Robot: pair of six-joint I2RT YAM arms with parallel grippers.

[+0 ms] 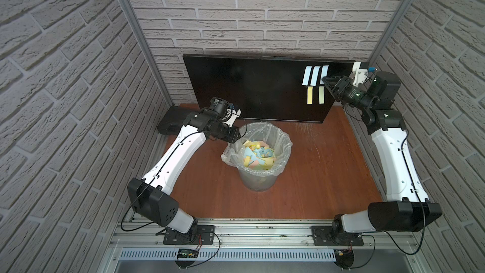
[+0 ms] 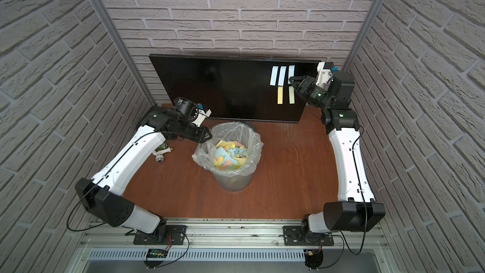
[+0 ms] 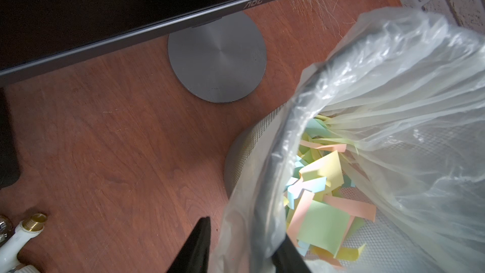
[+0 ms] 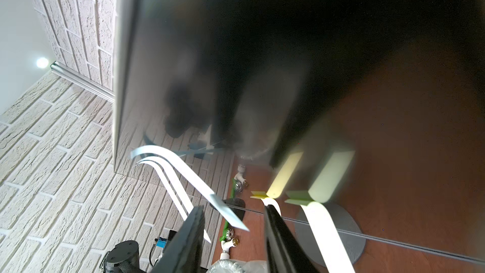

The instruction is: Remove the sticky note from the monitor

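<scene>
On the black monitor [image 1: 247,86], three pale blue sticky notes [image 1: 314,75] form a row above two yellowish ones [image 1: 309,95] at the right. My right gripper is open at the screen, its tips by the rightmost blue note [image 4: 197,182], whose lower end curls away from the glass. My left gripper is shut on the lined rim of the bin [image 3: 237,146], which holds many loose coloured notes [image 3: 323,222].
The wooden table [image 1: 333,172] is clear right of the bin. A dark object [image 1: 169,118] lies at the back left, with small fittings [image 2: 160,156] left of the bin. Brick walls enclose the sides and back.
</scene>
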